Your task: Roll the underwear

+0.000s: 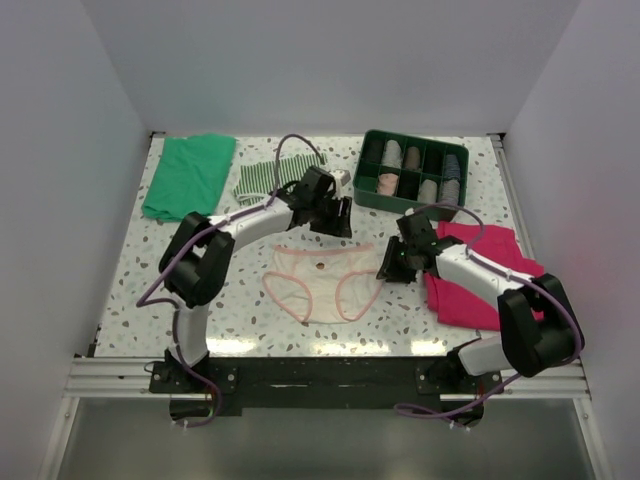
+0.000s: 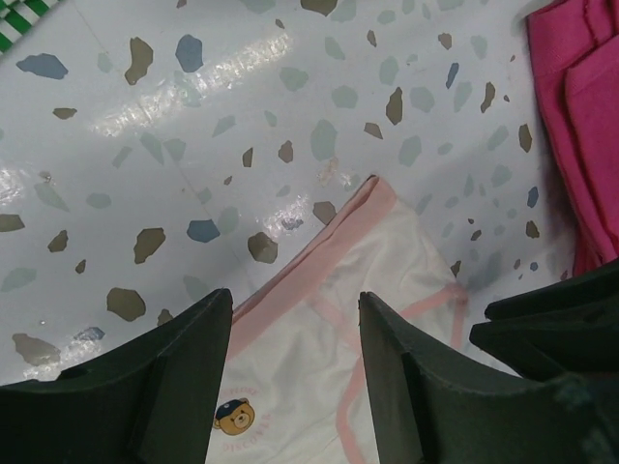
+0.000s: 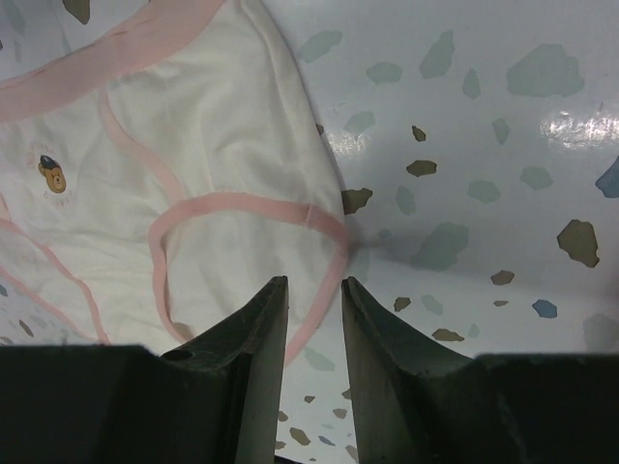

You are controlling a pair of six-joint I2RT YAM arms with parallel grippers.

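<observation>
The white underwear point(image 1: 320, 290) with pink trim and a bear print lies spread flat at the table's centre. My left gripper point(image 1: 335, 225) is open above its upper edge; in the left wrist view its fingertips frame the pink waistband point(image 2: 314, 271). My right gripper point(image 1: 390, 270) hovers at the right side of the underwear. In the right wrist view its fingers stand a little apart at the pink-trimmed side edge point(image 3: 329, 280), with nothing visibly held between them.
A green divided box point(image 1: 410, 140) with rolled items stands at the back right. Pink cloths point(image 1: 470, 310) lie right, a green cloth point(image 1: 185, 175) and striped cloth point(image 1: 250, 180) back left. The left front of the table is clear.
</observation>
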